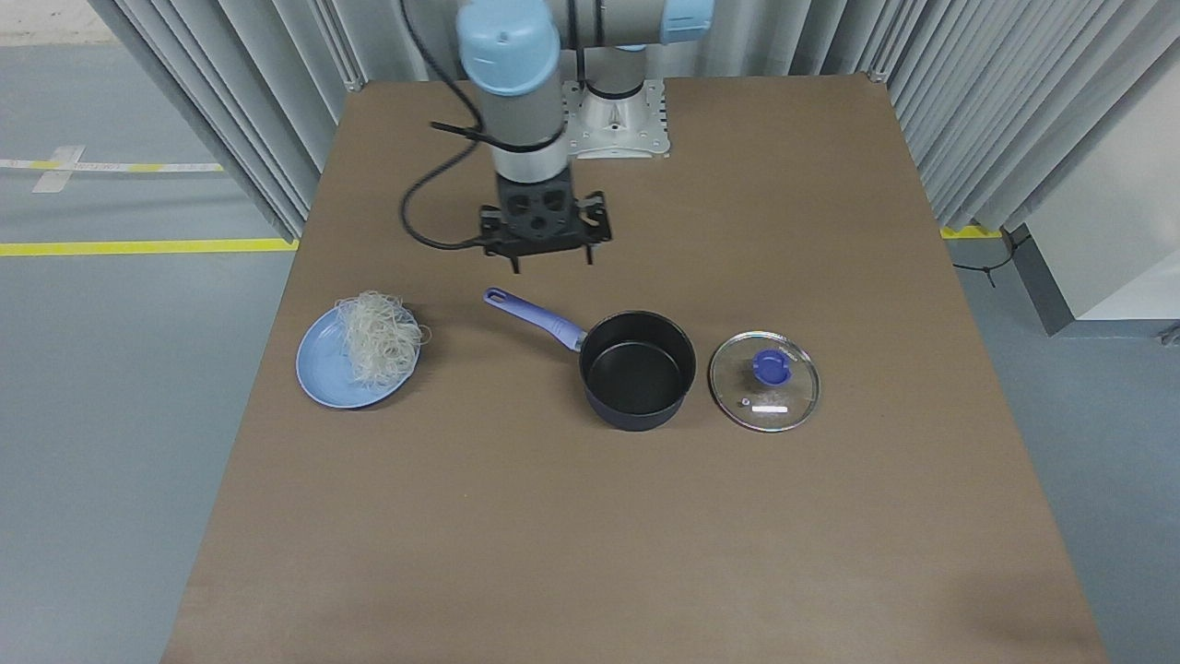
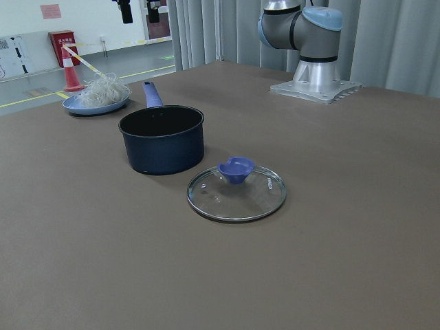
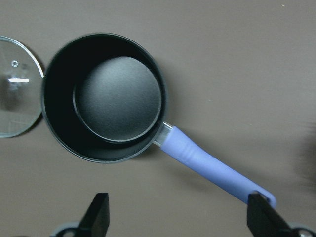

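Note:
A dark saucepan [image 1: 636, 371] with a lavender handle [image 1: 531, 314] sits mid-table; a glass lid [image 1: 763, 404] with a blue knob [image 2: 236, 167] lies just to its right in the front view. My gripper [image 1: 552, 261] hangs open above the table, behind the handle's end, holding nothing. In the wrist view its fingertips [image 3: 100, 212] frame the lower edge, with the handle [image 3: 207, 165] reaching toward the right one and the pan [image 3: 116, 98] above.
A blue plate [image 1: 324, 365] bearing white noodle-like strands [image 1: 376, 332] stands to the pan's left. The front half of the table [image 1: 631, 542] is clear. The robot's base [image 1: 616, 135] is at the back edge.

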